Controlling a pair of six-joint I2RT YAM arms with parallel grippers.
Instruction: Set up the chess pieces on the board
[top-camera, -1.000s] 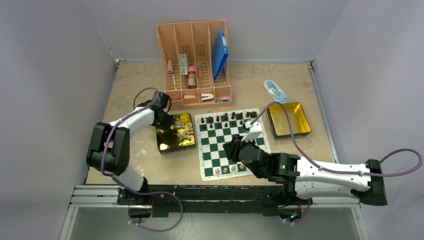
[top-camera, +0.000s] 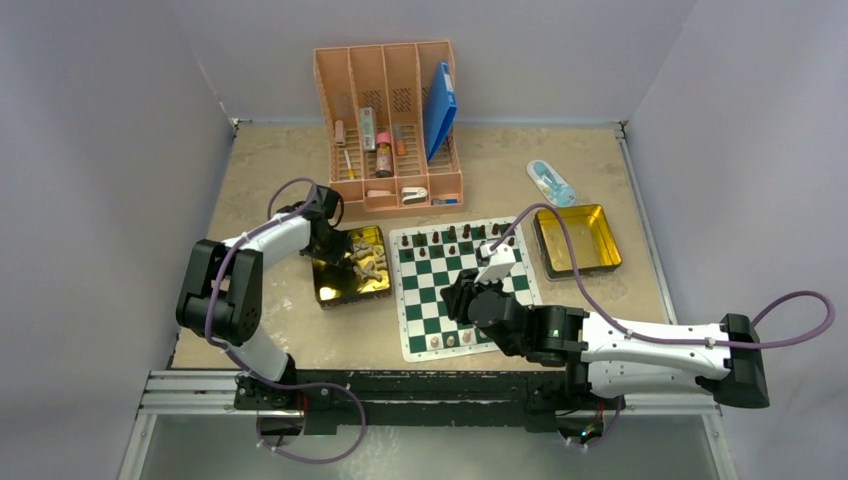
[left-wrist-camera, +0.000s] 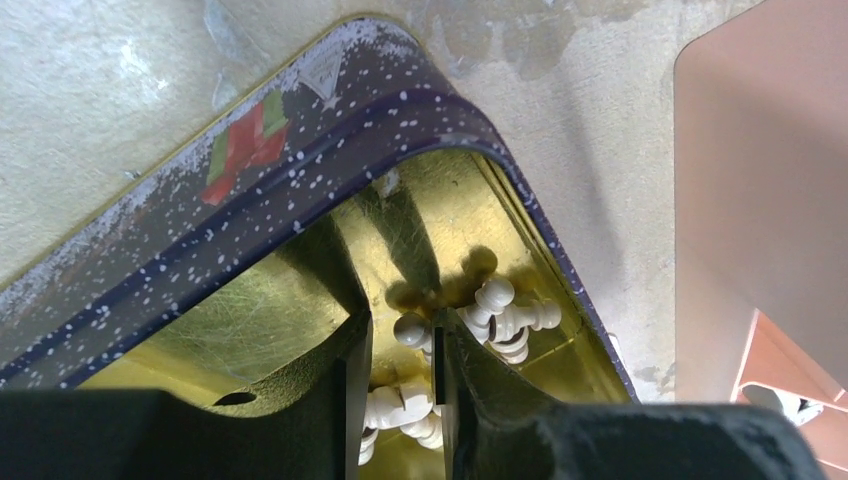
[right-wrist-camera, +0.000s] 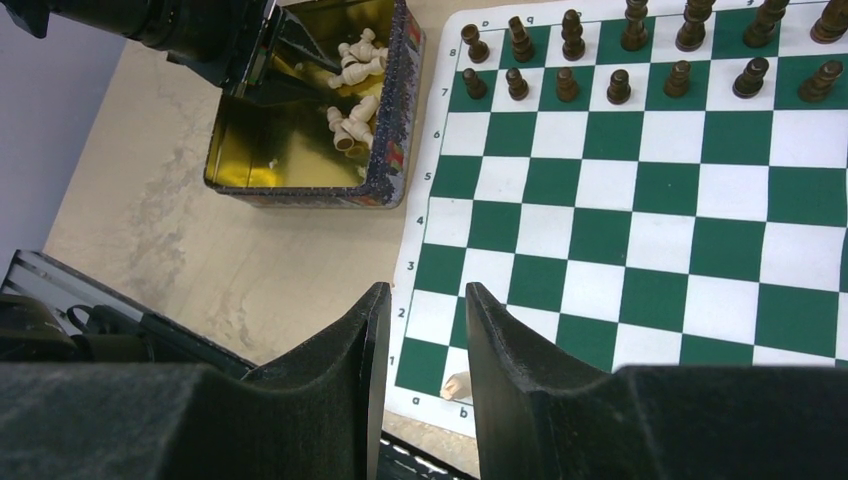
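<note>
My left gripper is down inside the left gold tin (top-camera: 350, 288), its fingers apart among loose white pieces, with one pawn head (left-wrist-camera: 410, 330) beside the right finger. Whether it touches them I cannot tell. The chessboard (top-camera: 425, 280) has dark pieces (right-wrist-camera: 620, 87) standing along its back two rows and several white pieces (top-camera: 450, 340) along the front. My right gripper hangs above the board's front left, fingers parted, nothing visible between them; it hides part of the front rows.
A pink organiser (top-camera: 330, 90) stands behind the left tin and board. An empty gold tin (top-camera: 585, 235) and a light-blue slim object (top-camera: 550, 182) lie on the right. Bare table (top-camera: 270, 160) shows at the back left.
My right arm has shifted slightly left and forward over the board. The left arm has moved very slightly, still in the tin.
</note>
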